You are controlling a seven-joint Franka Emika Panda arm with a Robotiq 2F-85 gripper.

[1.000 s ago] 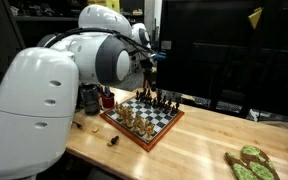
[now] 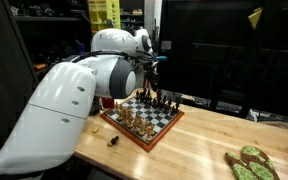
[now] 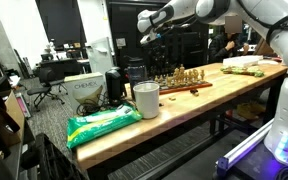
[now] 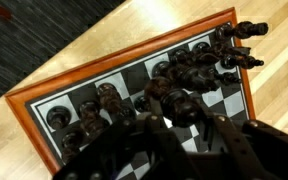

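Note:
A chessboard (image 2: 167,121) lies on the wooden table, with light brown pieces (image 2: 136,122) along its near left side and dark pieces (image 2: 166,101) along the far side. My gripper is over the dark side of the board. It looks shut on a dark chess piece (image 4: 181,103), whose round top faces the wrist camera. Other dark pieces (image 4: 109,97) stand close on either side, and a few (image 4: 246,30) crowd the board's corner. Whether the held piece touches the board cannot be told.
A small dark piece (image 2: 113,141) lies off the board on the near table. A red mug (image 2: 107,102) stands left of the board, and a green patterned item (image 2: 251,165) lies at right. Bare table stretches between the board and that item.
The arm's large white links have swung lower and rightward in the first exterior view. Its wrist end has shifted only slightly, staying near the board's far side. The board has not moved.

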